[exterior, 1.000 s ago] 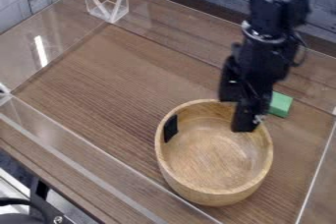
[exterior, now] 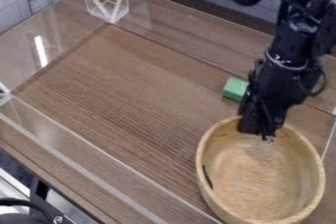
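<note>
My black gripper [exterior: 256, 125] points down at the upper rim of a wide tan bowl [exterior: 262, 194] at the lower right. Its fingertips are at or just inside that rim; whether they touch it is unclear. The fingers look close together, with nothing clearly between them. A green block [exterior: 237, 88] lies behind the bowl, just left of the arm, partly hidden by it.
The wooden table [exterior: 118, 100] is mostly clear to the left. A clear plastic V-shaped piece [exterior: 108, 4] stands at the back left. Clear strips run along the table's left edges.
My gripper moved right and lower. The bowl has shifted to the right since about a second ago, and the green block now shows left of the arm.
</note>
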